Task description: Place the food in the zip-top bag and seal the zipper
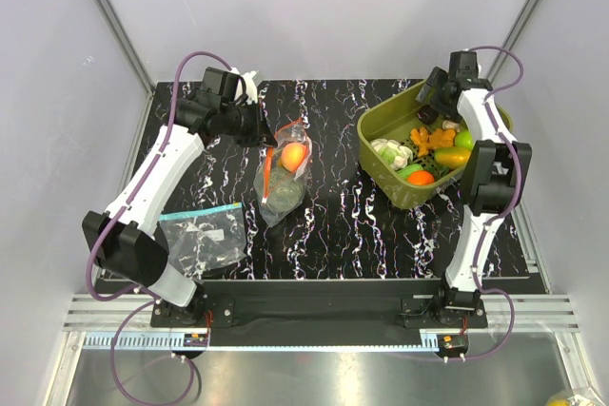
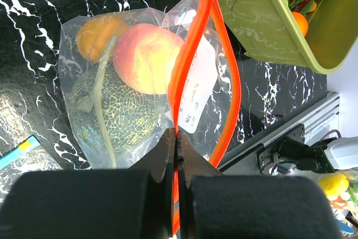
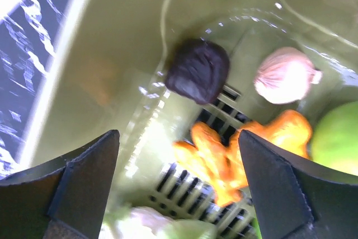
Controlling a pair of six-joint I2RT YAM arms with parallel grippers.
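Note:
The clear bag with an orange zipper [image 2: 190, 54] stands with its mouth parted. Inside it lie a peach [image 2: 146, 58], a netted green melon [image 2: 114, 110] and an orange-brown food [image 2: 100, 36]. My left gripper is shut on one edge of the bag's mouth, at the orange zipper. Over the far right of the green basket [image 1: 379, 166], my right gripper hangs open with nothing between its fingers. Below it in the right wrist view are a dark purple food [image 3: 198, 71], a pink garlic-like bulb [image 3: 285, 75] and an orange ginger-shaped piece [image 3: 215, 158].
A second, flat bag with a blue zipper [image 1: 203, 237] lies at the front left. More food, including a cauliflower [image 1: 391, 152] and an orange [image 1: 421, 178], fills the basket. Bare table separates bag and basket.

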